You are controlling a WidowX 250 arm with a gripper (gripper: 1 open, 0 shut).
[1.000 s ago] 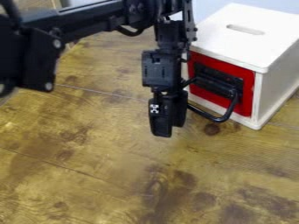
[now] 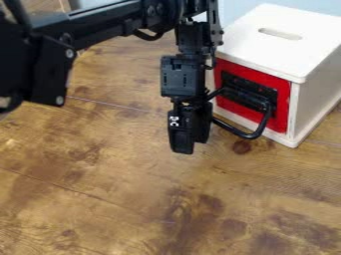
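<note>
My black gripper point(image 2: 188, 134) points down over the wooden floor, just left of a white box point(image 2: 284, 45) with a red front point(image 2: 276, 82). The fingertips are seen from the side, so the space between them is hard to make out; I see no object held. A black U-shaped handle sticks out from the box's red front, beside the gripper.
The wooden floor point(image 2: 107, 199) is clear in front and to the left, with a thin line across it. The white box takes up the upper right.
</note>
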